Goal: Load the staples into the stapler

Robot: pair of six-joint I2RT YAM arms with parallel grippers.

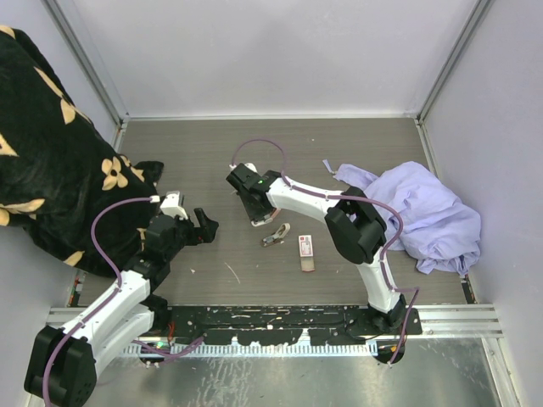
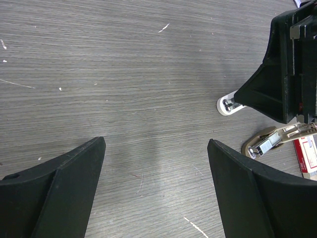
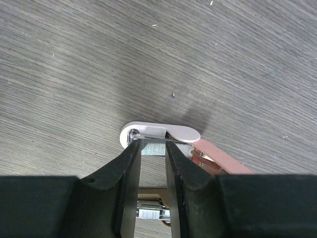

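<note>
In the right wrist view, my right gripper is shut on a short strip of staples [image 3: 153, 148]. The strip is held over the open channel of a white and pink stapler [image 3: 159, 130]; whether it touches the channel floor cannot be told. Below it in that view lies a second, brown stapler [image 3: 153, 194], partly behind my fingers, with a bright staple strip in it. My left gripper stands open above bare table, nothing between its fingers; the top view has it left of both staplers.
A red and white staple box [image 1: 305, 246] lies right of the brown stapler [image 1: 276, 235]. Lilac cloth [image 1: 420, 212] is bunched at the right, and a dark flowered blanket [image 1: 68, 144] hangs at the left. The back of the table is clear.
</note>
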